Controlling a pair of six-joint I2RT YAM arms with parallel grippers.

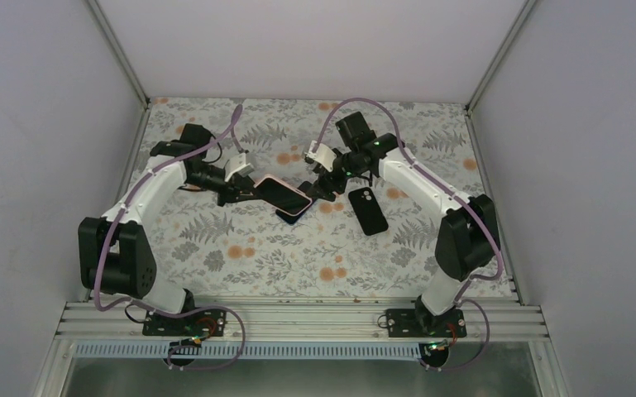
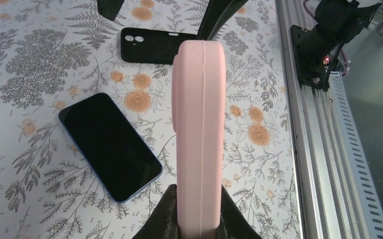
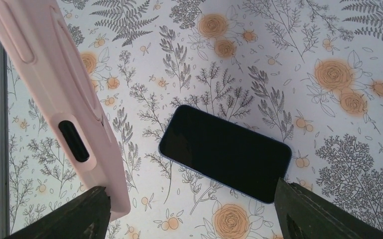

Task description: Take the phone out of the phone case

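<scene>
The pink phone case (image 1: 282, 196) is held tilted above the table, a dark flat face inside its rim. My left gripper (image 1: 252, 195) is shut on one end of it; in the left wrist view the case (image 2: 200, 134) stands edge-on. In the right wrist view the case (image 3: 55, 84) runs down the left side, a dark slot in its edge. Beside its free end, my right gripper is open, one finger (image 3: 97, 211) overlapping the case's corner and the gap empty. Whether that finger touches it, I cannot tell.
Under the raised case, a blue-edged phone (image 3: 224, 152) lies flat, dark screen up. Farther right on the table is a black phone-shaped piece with round openings (image 1: 368, 211). The patterned table front (image 1: 298, 277) is clear.
</scene>
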